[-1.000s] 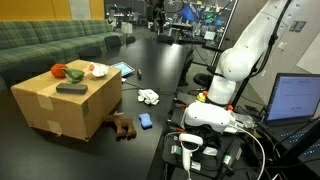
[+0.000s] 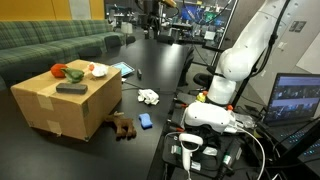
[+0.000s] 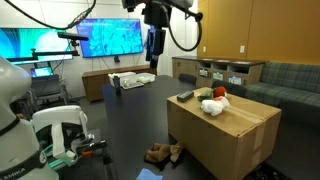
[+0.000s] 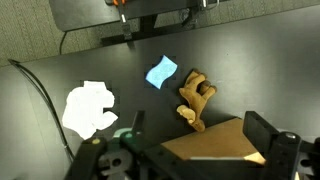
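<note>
High over the dark table my gripper [image 3: 153, 58] hangs open, with nothing between its fingers; its fingers [image 4: 138, 124] also edge into the wrist view. Below lie a brown soft toy [image 4: 197, 97], a small blue piece [image 4: 161, 72] and a crumpled white cloth [image 4: 88, 109], all apart from one another. In exterior view 1 the toy [image 2: 124, 127] and the blue piece [image 2: 146, 121] rest to the right of a cardboard box, and the white cloth [image 2: 148, 96] is farther back. Exterior view 2 hides the cloth.
The cardboard box [image 2: 60, 112] carries a dark block [image 2: 72, 89], a red item [image 2: 59, 71], a green item [image 2: 74, 75] and a white item [image 2: 99, 70]. A laptop [image 2: 292, 100] stands off to the right. Bare table surrounds the toy.
My gripper has shifted slightly left and lower at the top of exterior view 1. The objects on the table and the box have stayed where they were.
</note>
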